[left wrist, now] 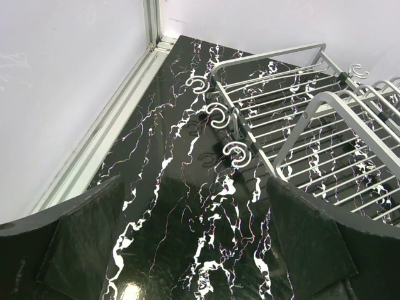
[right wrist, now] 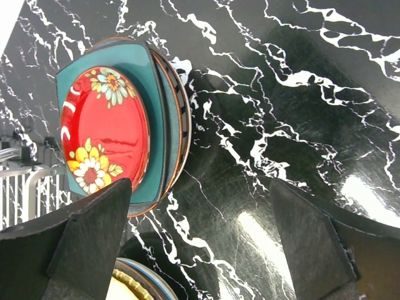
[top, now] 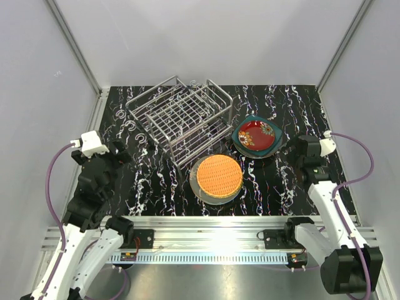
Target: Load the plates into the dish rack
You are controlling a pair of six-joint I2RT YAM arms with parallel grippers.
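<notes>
A red flowered plate (top: 257,135) tops a stack, lying on a teal squarish plate (top: 277,132) with a rounder plate's rim below it. In front of the rack, a yellow-orange woven-looking round plate (top: 219,176) rests on a grey plate (top: 195,183). The metal dish rack (top: 181,115) stands at the back, and its slots look empty. My left gripper is open over bare table, left of the rack. To the right of the red plate's stack, my right gripper hangs open with nothing between its fingers.
Dark marbled table (top: 156,194) is clear at the front left and along the right side. Curled wire hooks (left wrist: 237,154) stick out from the rack's left side. White walls close in the back and sides.
</notes>
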